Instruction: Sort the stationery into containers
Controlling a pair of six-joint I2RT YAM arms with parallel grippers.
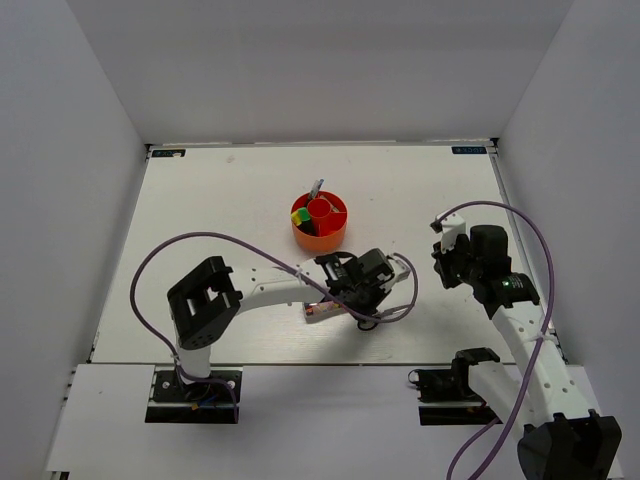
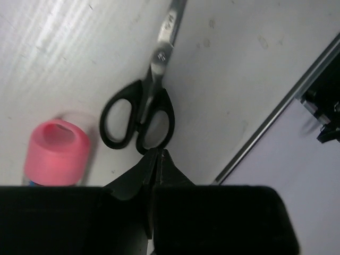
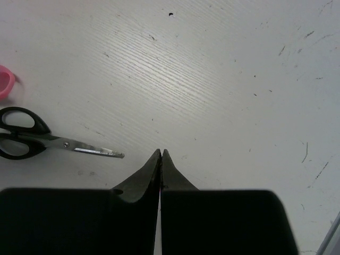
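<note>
In the left wrist view, scissors (image 2: 161, 58) with black handles and metal blades lie flat on the white table. The tips of my left gripper are together at one handle loop, and nothing shows between them. From above, this gripper (image 1: 372, 303) covers most of the scissors, leaving a bit of black handle (image 1: 367, 323) visible. Beside the handles lies a tube with a pink cap (image 2: 57, 152); its body (image 1: 320, 311) is partly under the left arm. My right gripper is shut and empty, to the right of the scissors (image 3: 66, 144). Behind stands an orange container (image 1: 320, 242) with red compartments.
The container holds a yellow-green item (image 1: 300, 215) and a pale stick-like item (image 1: 316, 187). Bare table (image 1: 220, 180) spreads around it, at the back and left. The table's front edge (image 1: 300, 364) runs close to the scissors.
</note>
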